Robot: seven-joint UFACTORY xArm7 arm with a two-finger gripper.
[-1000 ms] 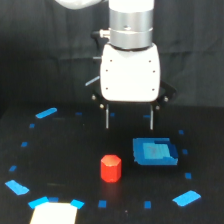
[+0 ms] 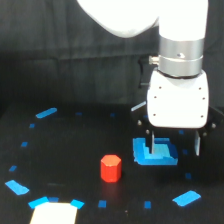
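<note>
My gripper (image 2: 174,146) hangs open at the right, its two fingers spread wide with nothing visible between them. Below and partly behind it lies a small blue tray (image 2: 142,157) with a lighter blue patch inside. The left finger (image 2: 150,139) overlaps the tray in this view; whether it touches cannot be told. A red block (image 2: 111,169) with a six-sided outline stands on the dark table, left of the tray and apart from the gripper.
At the bottom edge sits a cream block (image 2: 53,213), partly cut off. Blue tape strips (image 2: 17,187) and small blue marks dot the black surface. The left and middle table areas are mostly clear, and a dark curtain (image 2: 50,60) hangs behind.
The gripper has shifted right and somewhat lower in the view, from above and left of the tray to over its right side. Its fingers remain spread. Red block and tray have not visibly moved.
</note>
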